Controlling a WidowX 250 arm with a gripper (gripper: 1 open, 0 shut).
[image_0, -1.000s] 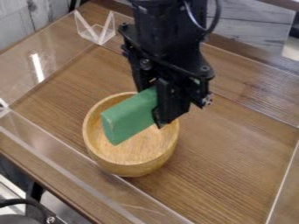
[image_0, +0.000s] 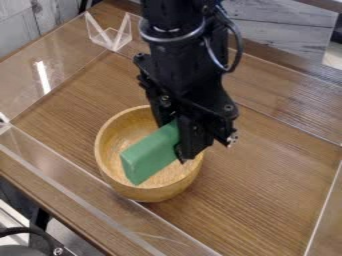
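Note:
My black gripper (image_0: 181, 120) fills the upper middle, shut on a green block (image_0: 148, 155). The block hangs tilted over a round light-wood bowl (image_0: 174, 178), its lower end within the bowl's outline. Whether it touches the bowl I cannot tell. The upper part of the block is hidden by the gripper.
The wooden table (image_0: 261, 200) is mostly clear to the right and at the left. A clear plastic object (image_0: 110, 28) stands at the back left. A black cable (image_0: 27, 240) shows at the lower left corner, near a transparent edge.
The gripper has shifted slightly with the green block, whose lower end sits a little lower in the picture. The bowl looks unmoved.

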